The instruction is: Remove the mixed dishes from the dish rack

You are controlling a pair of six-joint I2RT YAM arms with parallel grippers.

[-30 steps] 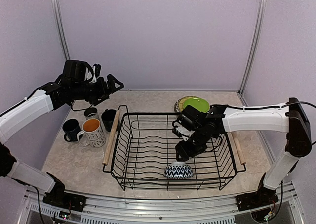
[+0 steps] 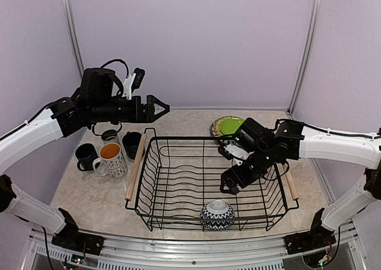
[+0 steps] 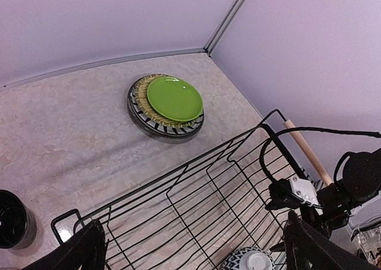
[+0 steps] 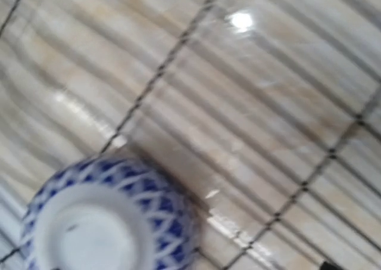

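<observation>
One bowl point(image 2: 218, 215), white with a dark blue zigzag pattern, rests upside down at the front of the black wire dish rack point(image 2: 156, 205). Its white foot faces up in the right wrist view, where the bowl point(image 4: 98, 228) fills the lower left. My right gripper point(image 2: 230, 182) is open over the rack, just behind the bowl and apart from it. High over the back left of the rack, my left gripper point(image 2: 159, 108) stands open and empty; its fingers point(image 3: 86, 249) are wide apart in its own wrist view.
Several mugs, one with an orange inside point(image 2: 111, 152), crowd the counter left of the rack. Behind the rack lies a stack of plates topped by a green plate point(image 3: 174, 98). The front left counter is clear.
The bowl has shifted slightly forward and settled with its foot more upward. My right gripper has drawn back from it and swung right. My left gripper has moved right.
</observation>
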